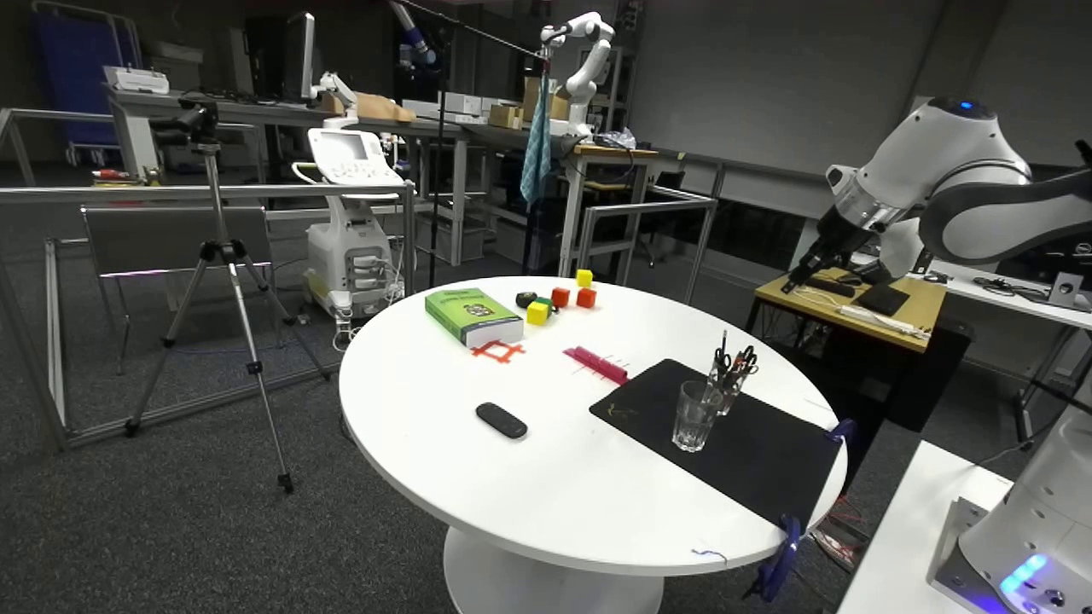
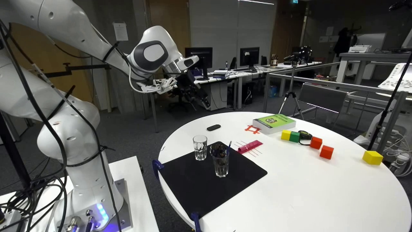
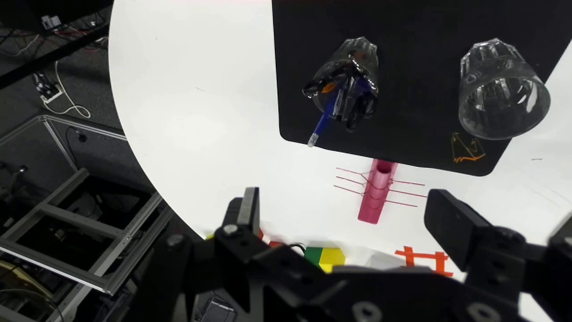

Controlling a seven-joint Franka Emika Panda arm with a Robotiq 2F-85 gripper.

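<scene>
My gripper is open above the round table, its two fingers wide apart and nothing held between them. Exterior view 1 has the gripper (image 1: 805, 272) well above the far right side of the table, clear of everything on it. On the black mat (image 2: 228, 195) stands an empty clear glass (image 2: 200, 148). Beside it is a second glass (image 2: 221, 169) holding scissors, a blue pencil and other dark items. A pink holder (image 3: 376, 198) with thin rods across it lies at the mat's edge, seen below and between my fingers in the wrist view.
A green book (image 1: 471, 316), red tape marks (image 1: 498, 352) and a black remote (image 1: 502, 419) lie on the table. Several coloured cubes, including a red cube (image 2: 326, 152) and a yellow cube (image 2: 372, 157), sit apart. Blue clamps, such as one clamp (image 1: 783, 558), grip the mat's edge.
</scene>
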